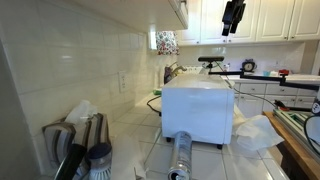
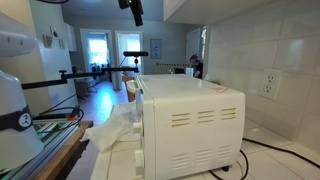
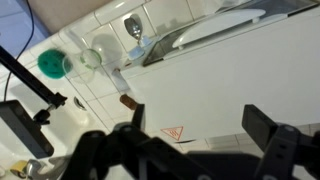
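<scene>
High above the counter, my gripper [image 1: 232,22] hangs to the right of the white microwave [image 1: 197,108] in the first exterior view. Its two fingers are spread in the wrist view, so the gripper is open, with the microwave's white top [image 3: 215,90] and things beside it showing below. In the second exterior view the gripper [image 2: 131,14] shows at the top edge, well clear of the microwave [image 2: 190,128].
A silver can lies before the microwave. A brush [image 1: 100,160] and a striped holder [image 1: 75,140] stand by the wall. A white cloth or bag [image 1: 257,134] lies to the right. A green round item [image 3: 55,64] sits near the sink.
</scene>
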